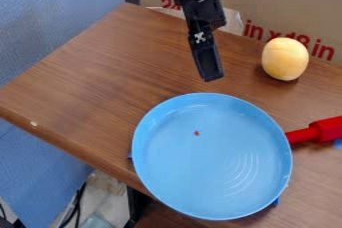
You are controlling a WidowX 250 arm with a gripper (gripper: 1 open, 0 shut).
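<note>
My gripper [209, 68] hangs over the back middle of the wooden table, tip pointing down, left of a round pale-yellow object [285, 59]. I cannot tell from this view whether its fingers are open or shut; no held object shows. A large blue plate [211, 156] fills the front of the table, below the gripper in the view, with a small red speck near its middle.
A red object [318, 132] lies at the right, beside the plate, with a blue piece at its front edge. A cardboard box [294, 2] stands along the back. The table's left half [94, 92] is otherwise clear; its left edge borders a blue surface.
</note>
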